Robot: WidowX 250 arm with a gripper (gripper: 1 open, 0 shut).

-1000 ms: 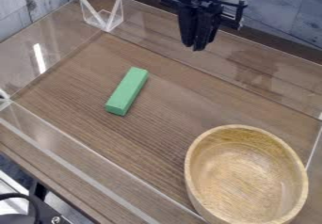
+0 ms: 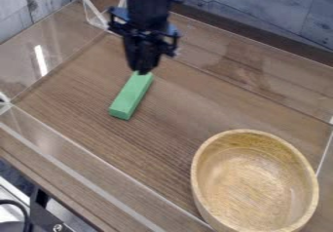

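The dark gripper [image 2: 140,53] hangs over the upper middle of the wooden board, just above the far end of a green bar [image 2: 131,95]; its fingertips are blurred and small, so their spread is unclear. The green bar lies lengthwise, slightly slanted, left of centre. A round tan bowl [image 2: 254,182] sits at the lower right.
The bare wooden surface [image 2: 215,104] is otherwise clear to the middle and right. Clear plastic pieces stand along the left edge and upper left. Dark cables lie at the lower left corner, and a grey wall runs along the back.
The gripper has moved left and toward the camera, from the back right to above the green bar. The bar and bowl are unchanged.
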